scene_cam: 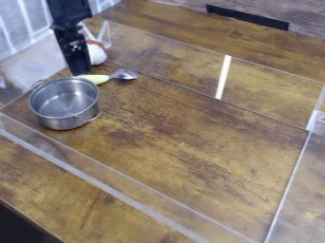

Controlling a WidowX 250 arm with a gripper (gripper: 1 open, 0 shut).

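My black gripper (79,65) hangs at the upper left, just behind and above a steel pot (64,109) with loop handles. Its fingers point down, open by the look of them, though small in this view. Beside it lies a spoon with a pale yellow handle (97,79) and a metal head (124,74), partly hidden by the gripper and pot. A white round object (97,53) sits behind the gripper, partly covered by it.
The wooden table (191,142) has clear low panels around the work area. The middle and right of the table are free. A dark slot (248,17) shows at the back.
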